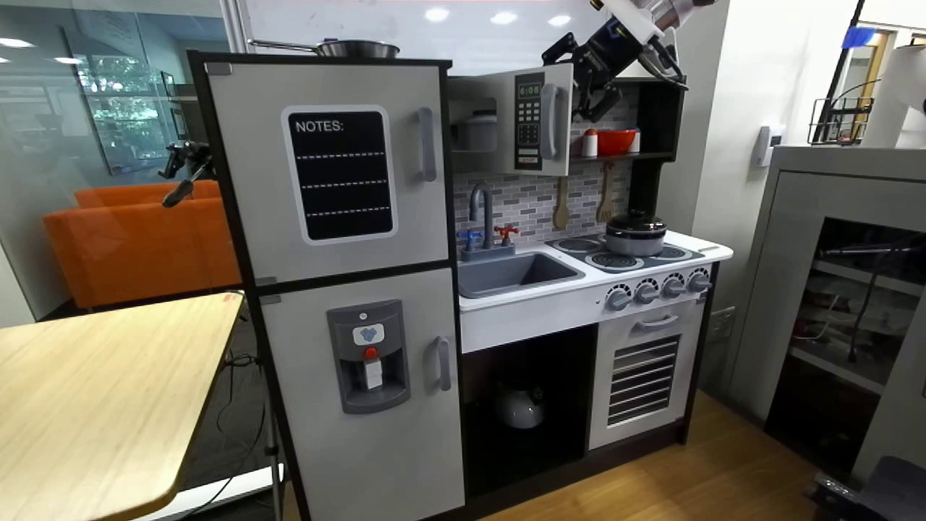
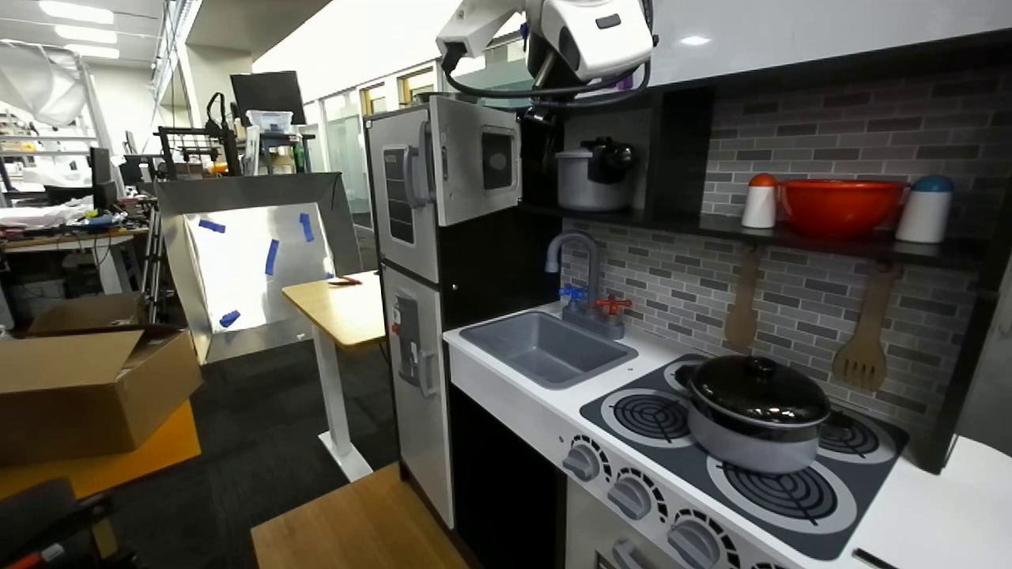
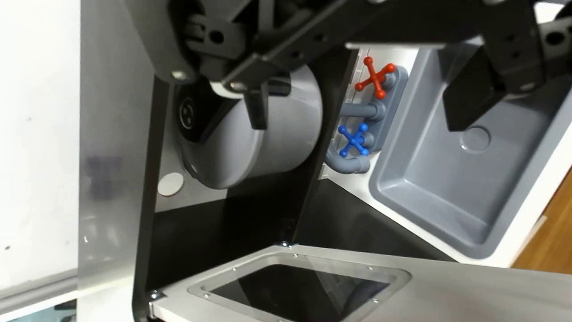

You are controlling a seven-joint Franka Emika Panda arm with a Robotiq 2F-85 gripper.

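The toy microwave's door (image 1: 514, 121) stands swung out, and a grey pot (image 2: 586, 186) sits inside the compartment. In the wrist view the pot (image 3: 287, 129) lies beyond the left finger, whose dark tip overlaps its side; contact cannot be told. My gripper is open, its fingers wide apart with nothing held between them. From the first exterior view, the gripper (image 1: 573, 87) hangs high beside the outer edge of the microwave door, partly overlapping it. The second exterior view mostly hides the fingers under the arm.
Below are a grey sink (image 3: 445, 161) and faucet (image 2: 588, 275). A black-lidded pot (image 2: 759, 408) rests on the stove. A red bowl (image 2: 842, 204) stands between two shakers on the shelf. The open door (image 3: 456, 276) borders the microwave's opening.
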